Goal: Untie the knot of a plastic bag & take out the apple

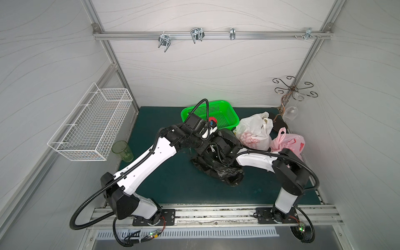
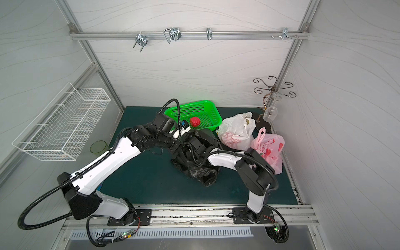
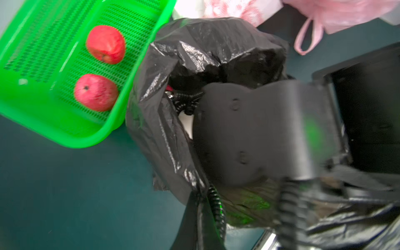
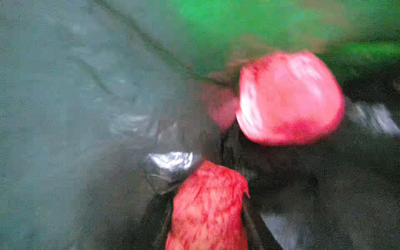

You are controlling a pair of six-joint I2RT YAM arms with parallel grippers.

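Observation:
The black plastic bag [image 3: 162,125] lies crumpled on the table, its mouth open. My left gripper is shut at the bag's left rim, with thin black plastic at its tips. My right gripper is down inside the bag, its body covering much of the opening in the left wrist view. In the blurred right wrist view a red apple [image 4: 206,195] is between its fingers, and another apple [image 4: 287,98] lies just beyond. Whether the fingers have closed firmly on the first cannot be told.
The green basket [image 3: 54,133] behind holds two red apples [image 3: 104,43]. A white bag [image 1: 254,129] and a pink bag [image 1: 291,143] lie at the right. A glass [image 1: 123,150] stands at the left; the front-left table is mostly clear.

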